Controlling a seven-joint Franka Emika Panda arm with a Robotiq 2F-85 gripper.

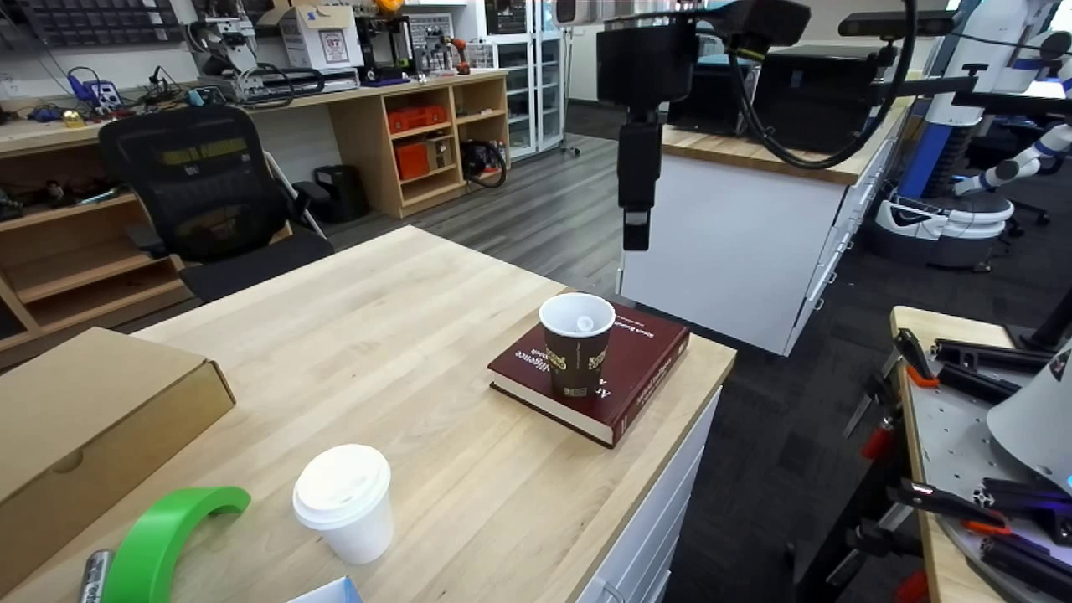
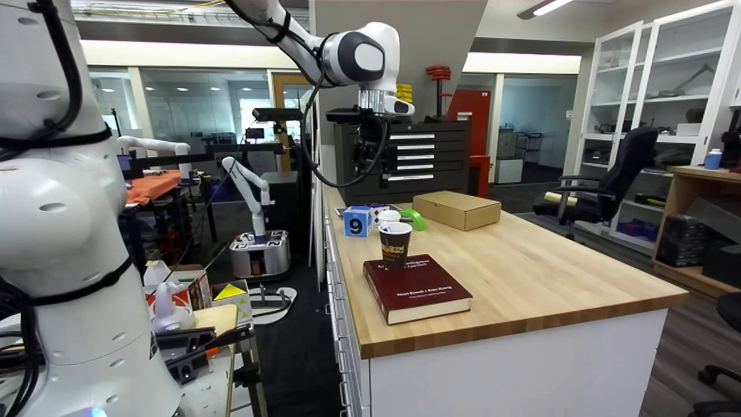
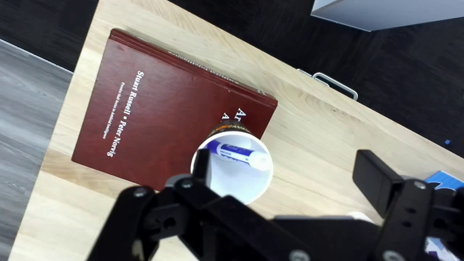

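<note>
A dark patterned paper cup (image 1: 577, 353) stands upright on a maroon book (image 1: 643, 347) near the table's corner. Looking down into the cup (image 3: 237, 185), I see a white and purple marker (image 3: 237, 153) inside it. My gripper is open in the wrist view; one finger (image 3: 201, 164) overlaps the cup's rim in the picture, and the other finger (image 3: 375, 180) lies over bare table. From the side, the gripper (image 1: 636, 236) hangs well above the cup, clear of it, with nothing visible between its fingers.
A white lidded cup (image 1: 344, 499), a green arch (image 1: 166, 543) and a cardboard box (image 1: 100, 412) sit farther along the table. Near them is a blue number cube (image 2: 358, 221). Bare wood (image 2: 528, 264) fills the table's middle.
</note>
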